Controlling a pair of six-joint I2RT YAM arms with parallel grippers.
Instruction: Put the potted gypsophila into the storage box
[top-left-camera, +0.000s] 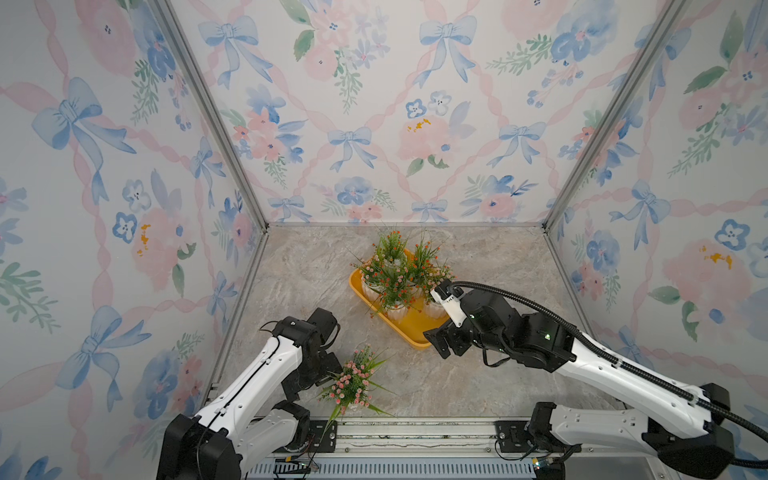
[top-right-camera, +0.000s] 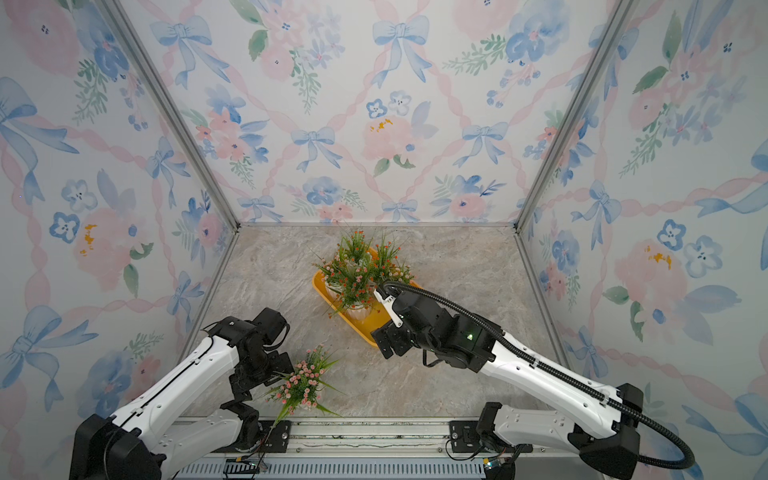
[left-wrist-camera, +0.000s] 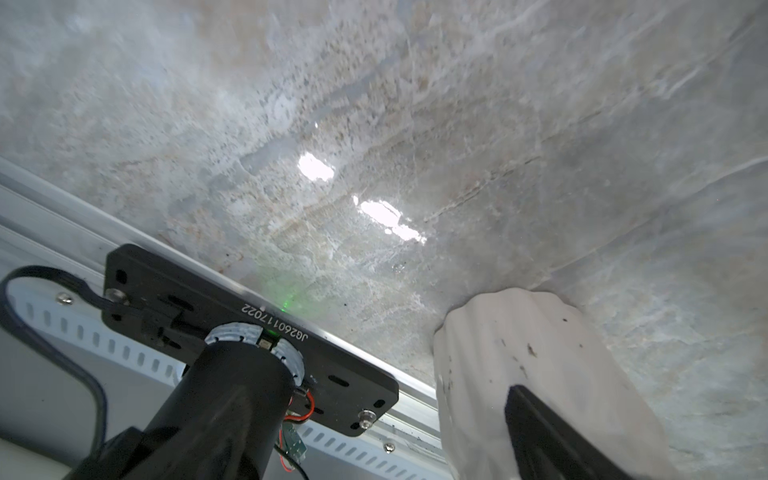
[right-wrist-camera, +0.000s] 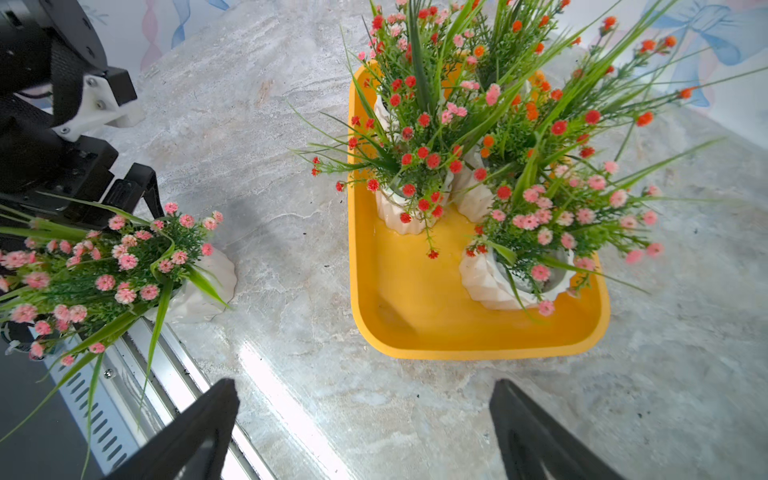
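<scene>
A pink-flowered gypsophila (top-left-camera: 352, 376) in a white pot (right-wrist-camera: 202, 292) stands outside the box at the front left. My left gripper is open beside that pot (left-wrist-camera: 544, 360), low over the floor, nothing between its fingers. The orange storage box (top-left-camera: 424, 336) holds several potted flowering plants (right-wrist-camera: 432, 144), red, orange and pink; its front part (right-wrist-camera: 408, 304) shows bare floor. My right gripper is open above the floor at the box's near side, nothing between its fingers.
The marble floor (top-right-camera: 480, 280) is clear at the back and right. Patterned walls close in three sides; a metal rail (top-right-camera: 360, 424) runs along the front edge, close to the loose pot.
</scene>
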